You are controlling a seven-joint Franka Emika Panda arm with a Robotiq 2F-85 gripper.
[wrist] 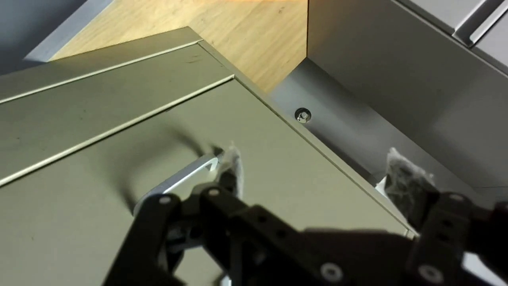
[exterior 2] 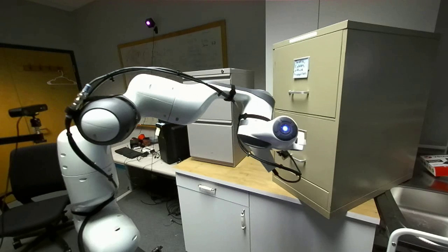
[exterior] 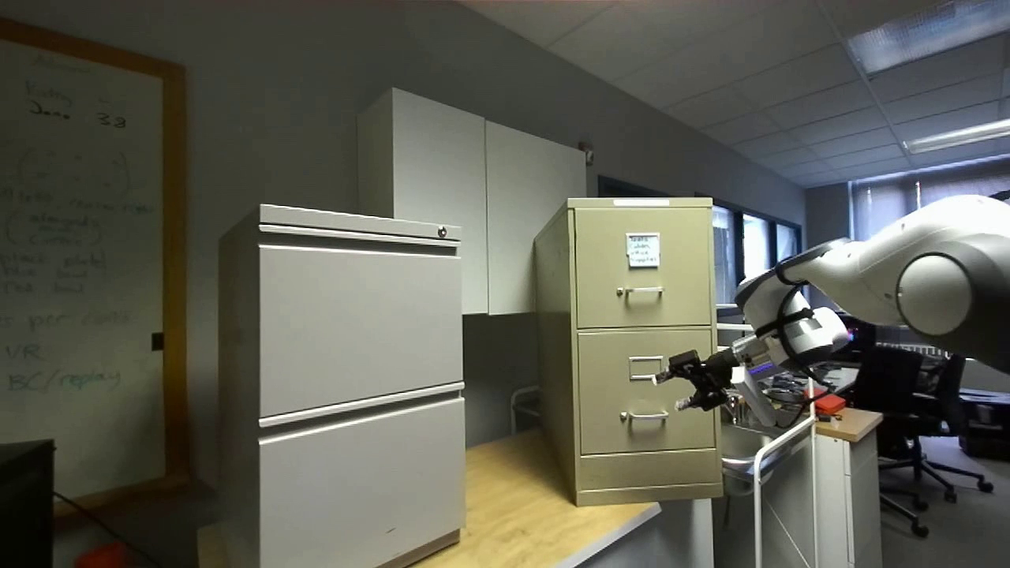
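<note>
A tan two-drawer filing cabinet [exterior: 601, 397] stands on the wooden counter, both drawers closed. Its lower drawer carries a silver handle [exterior: 649, 416]; the upper one has its own handle [exterior: 645, 289] beneath a paper label [exterior: 643, 250]. In exterior view 1 my gripper [exterior: 670, 392] is at the lower drawer's front, near that handle. The wrist view shows the gripper open, its fingers wide apart with nothing held. There the left fingertip [wrist: 232, 171] appears beside one end of the lower handle [wrist: 176, 180]; whether they touch, I cannot tell. The arm hides much of the gripper in exterior view 2.
A grey filing cabinet [exterior: 360, 331] stands to the left on the same counter [exterior: 516, 473]. Bare counter lies between the cabinets. To the right of the tan cabinet are a metal sink [exterior 2: 424, 208] and a white rail [exterior: 781, 443].
</note>
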